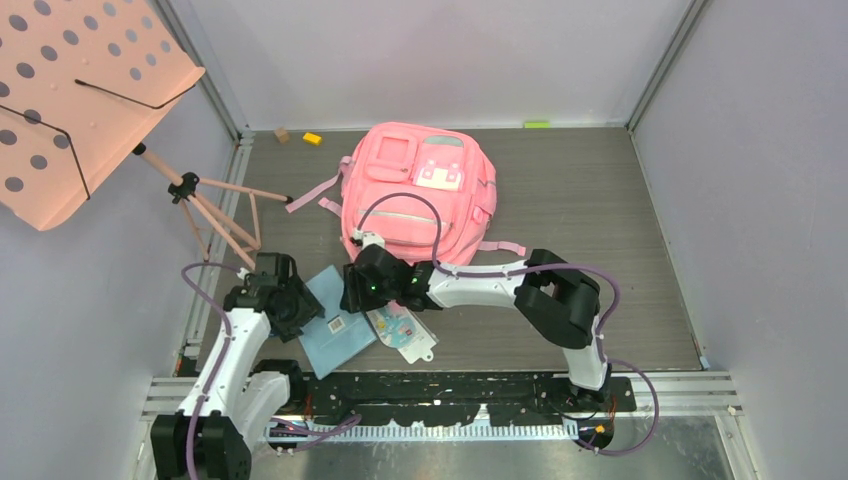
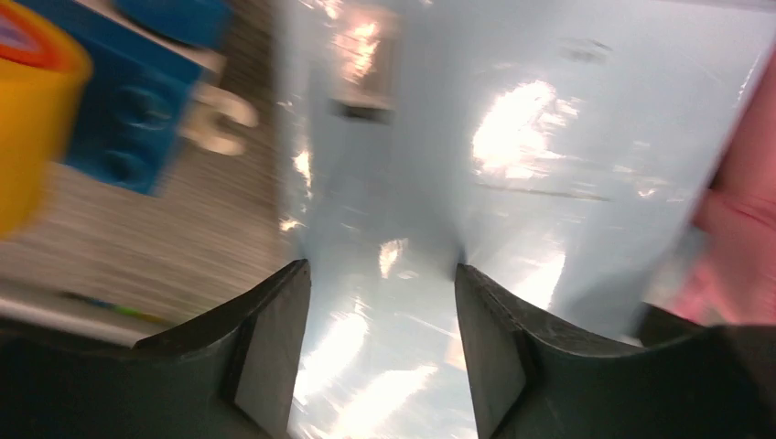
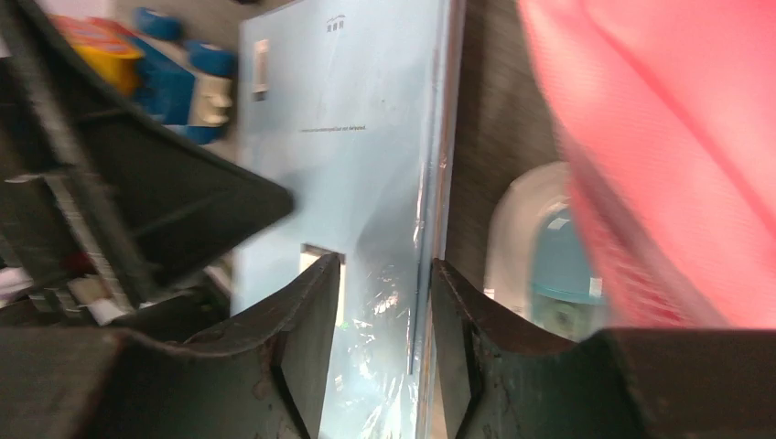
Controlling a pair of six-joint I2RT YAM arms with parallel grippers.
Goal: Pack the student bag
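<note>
A pink backpack [image 1: 415,190] lies closed on the floor of the workspace. In front of it is a light blue book in clear film [image 1: 335,345], with my right gripper [image 1: 352,298] over its right edge. In the right wrist view that gripper is shut on the book's edge [image 3: 437,183]. My left gripper [image 1: 305,315] hangs over the book's left part. In the left wrist view its fingertips [image 2: 383,265] stand part open above the shiny cover [image 2: 512,137]; nothing shows held between them.
A clear packet of items [image 1: 400,330] lies right of the book. A blue and yellow toy [image 2: 119,128] is beside it on the left. A pink dotted stand [image 1: 90,120] fills the upper left. The right floor is clear.
</note>
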